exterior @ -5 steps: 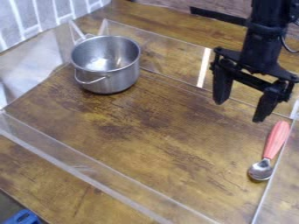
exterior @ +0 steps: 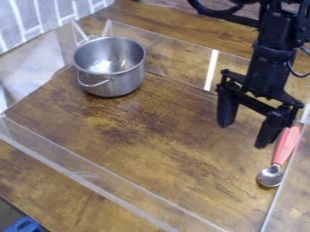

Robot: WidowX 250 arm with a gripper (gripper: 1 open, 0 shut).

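My black gripper (exterior: 248, 125) hangs open at the right of the view, its two fingers spread wide with nothing between them. Below its right finger lies a spoon with a pink-red handle (exterior: 285, 146) and a metal bowl end (exterior: 270, 177), along the right side of the wooden table. At the upper left stands an empty steel pot (exterior: 111, 66) with side handles.
The wooden table (exterior: 133, 149) is bare through the middle and lower left. Clear strips and sheeting run along its left and front edges. A blue object (exterior: 22, 224) shows at the bottom left corner.
The gripper has moved down in the view, closer to the spoon's handle. The pot and spoon have stayed where they were.
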